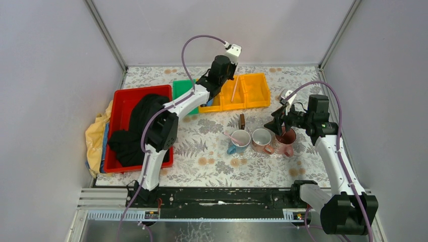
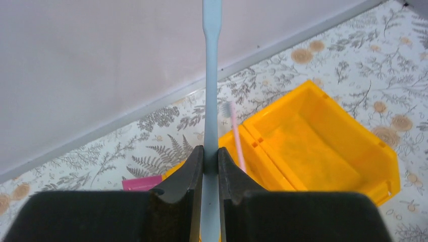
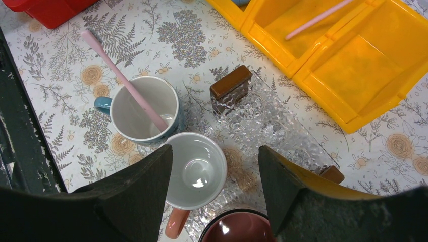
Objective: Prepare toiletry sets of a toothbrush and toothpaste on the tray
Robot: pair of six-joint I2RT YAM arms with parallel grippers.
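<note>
In the left wrist view, my left gripper is shut on a light blue toothbrush (image 2: 211,85), raised above the yellow bin (image 2: 333,141). A pink toothbrush (image 3: 320,19) lies in that bin's middle compartment. Another pink toothbrush (image 3: 126,83) leans in the blue-handled cup (image 3: 174,118) on the clear tray (image 3: 275,121), which has brown handles. Beside that cup stand an empty white cup (image 3: 219,164) with a pinkish handle and a dark red cup (image 3: 242,229). My right gripper is open above the cups, its fingers apart with nothing gripped.
At the left stands a red bin (image 1: 139,92) with a dark cloth (image 1: 126,146) inside. A green bin (image 1: 180,88) adjoins the yellow one, and a pink item (image 2: 142,183) shows beside it. The patterned table (image 1: 194,143) in front of the bins holds the tray and cups.
</note>
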